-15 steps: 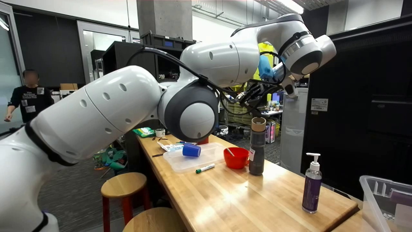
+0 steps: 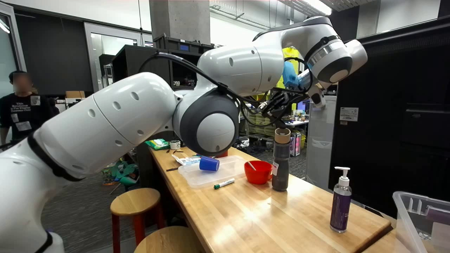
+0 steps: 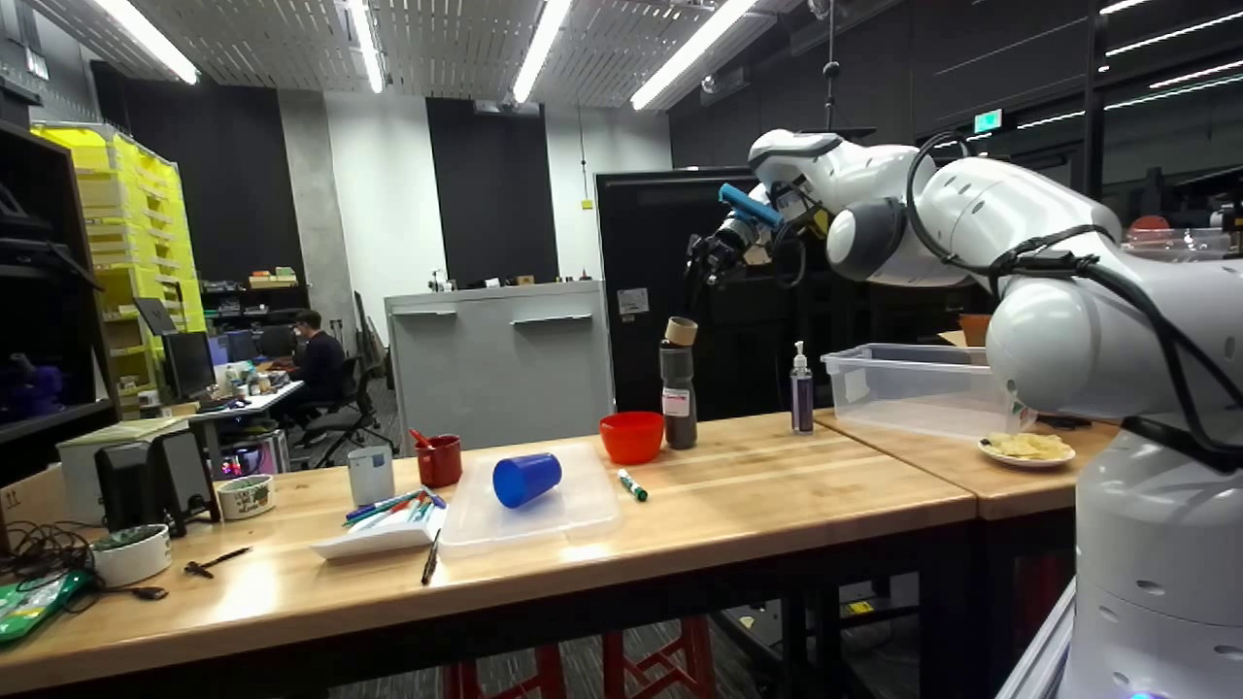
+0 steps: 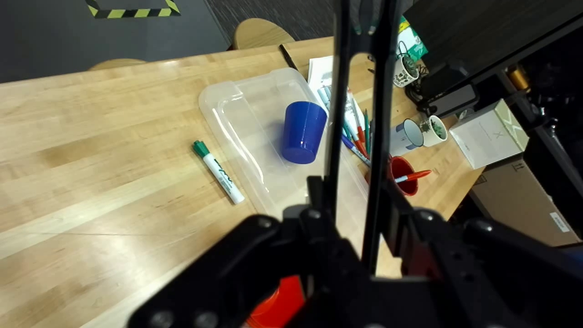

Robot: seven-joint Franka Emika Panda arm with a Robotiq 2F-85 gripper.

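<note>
In the wrist view my gripper is shut on a long black object (image 4: 382, 109). It shows as two narrow bars joined by a crosspiece near the upper edge; what it is I cannot tell. In exterior view 2 my gripper (image 3: 708, 258) is high above the table's far side. Below it stands a dark bottle (image 3: 678, 396) with a tan top. A red bowl (image 3: 632, 438) sits beside the bottle, with a pale stick (image 2: 251, 166) in it. Only part of the bowl shows past my gripper in the wrist view.
A blue cup (image 4: 304, 133) lies on its side on a clear plastic lid (image 4: 240, 120). A green-capped marker (image 4: 219, 172) is beside the lid. A pump bottle (image 2: 340, 202) and a clear bin (image 3: 921, 384) stand near the robot's end. Much of the near tabletop is bare.
The arm and gripper look almost still. Objects on the table keep their places. The person at the far left has shifted leftward.
</note>
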